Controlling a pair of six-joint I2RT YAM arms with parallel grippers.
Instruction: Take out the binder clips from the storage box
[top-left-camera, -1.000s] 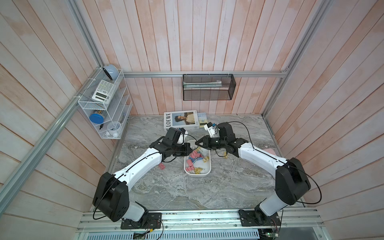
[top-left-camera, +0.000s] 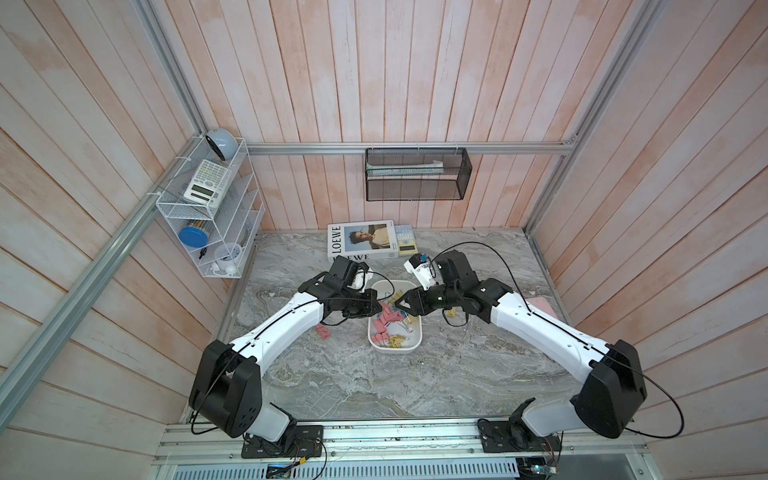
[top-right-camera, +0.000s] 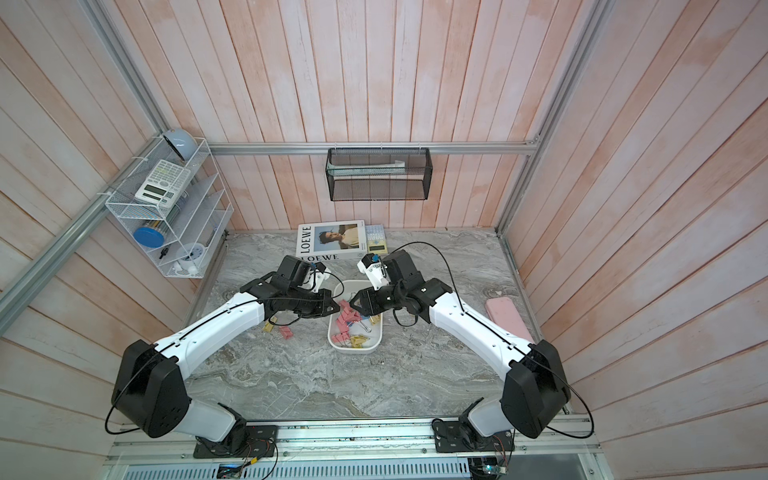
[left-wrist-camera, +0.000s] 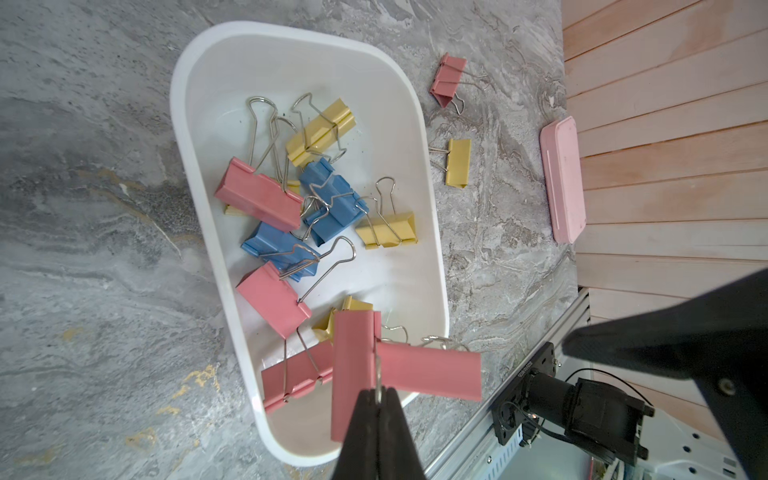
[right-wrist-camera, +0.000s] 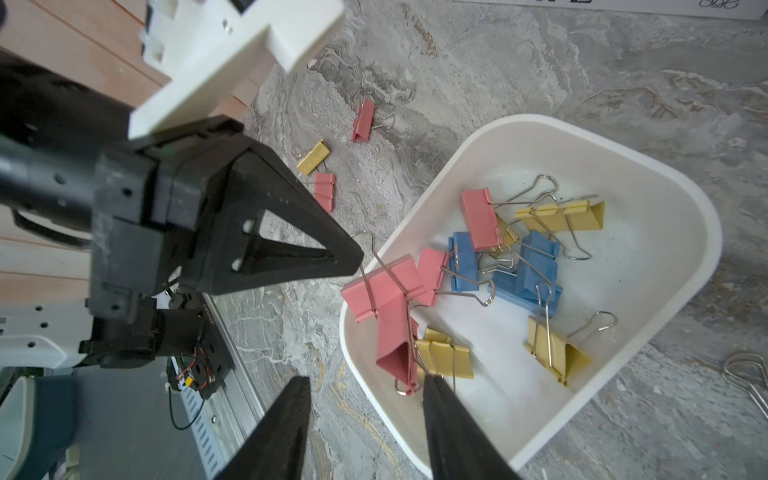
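The white storage box (left-wrist-camera: 191, 120) holds several pink, yellow and blue binder clips (right-wrist-camera: 544, 264). My left gripper is shut at the box's near end, apparently on the wire handle of a pink binder clip (left-wrist-camera: 353, 376), which is raised at its fingertips. My right gripper stands open above the box, nothing between its fingertips, facing the left gripper. Loose clips lie on the table beside the box: pink (left-wrist-camera: 448, 80) and yellow (left-wrist-camera: 458, 164) in the left wrist view, others in the right wrist view.
A book (top-left-camera: 360, 238) lies behind the box and a pink case (top-right-camera: 508, 316) at the right edge. A wire shelf (top-left-camera: 212, 209) stands at the left wall; a mesh basket (top-left-camera: 417, 188) hangs at the back. The front table is clear.
My right gripper has shifted slightly right and lower in the top left view, its arm swinging toward the right. The left gripper has barely moved.
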